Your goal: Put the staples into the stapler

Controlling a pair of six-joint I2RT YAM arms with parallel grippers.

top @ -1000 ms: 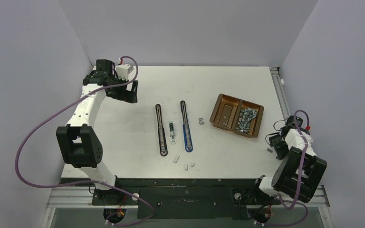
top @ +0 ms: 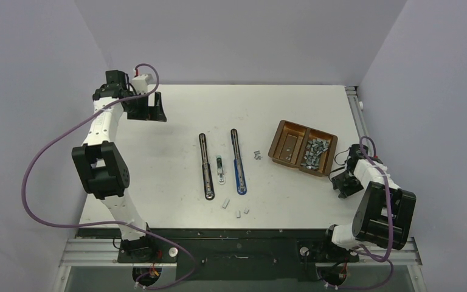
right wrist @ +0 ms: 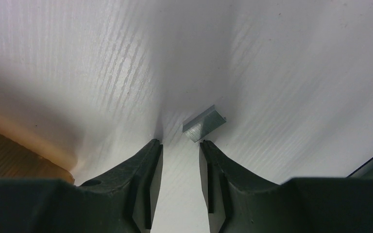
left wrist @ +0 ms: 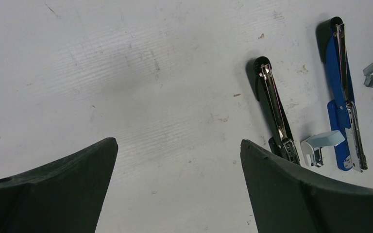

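In the top view two long staplers, one black [top: 207,167] and one blue [top: 239,170], lie mid-table with a small white stapler [top: 220,171] between them. A brown two-compartment box [top: 280,143] holds many grey staple strips in its right compartment. My left gripper hangs open and empty over the back left. At the right edge, beside the box, my right gripper is low on the table, part open with nothing visible between its fingers; a small grey staple strip [right wrist: 204,124] lies just beyond the fingertips.
A few small staple pieces [top: 257,155] lie right of the blue stapler, and several pale strips [top: 225,203] near the front edge. The back of the table and the front right centre are fairly clear. Walls stand on both sides.
My right gripper has shifted left and slightly back toward the box. The left arm moved back and left.
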